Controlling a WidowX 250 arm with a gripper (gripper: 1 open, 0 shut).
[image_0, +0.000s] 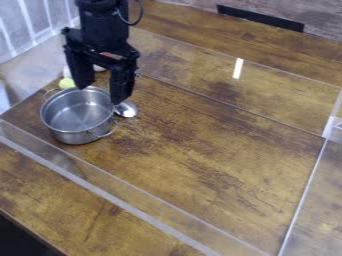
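Observation:
My black gripper (99, 72) hangs open at the upper left, over the back part of a steel pot (78, 126), with nothing seen between its fingers. A small silver spoon-like item (126, 110) lies just right of the pot. A yellow-green object (67, 84) sits behind the pot, partly hidden.
The wooden table (227, 150) is clear across the middle and right. Clear panels edge the workspace, and a white strip (238, 68) stands at the back right. A dark slot is at the far back.

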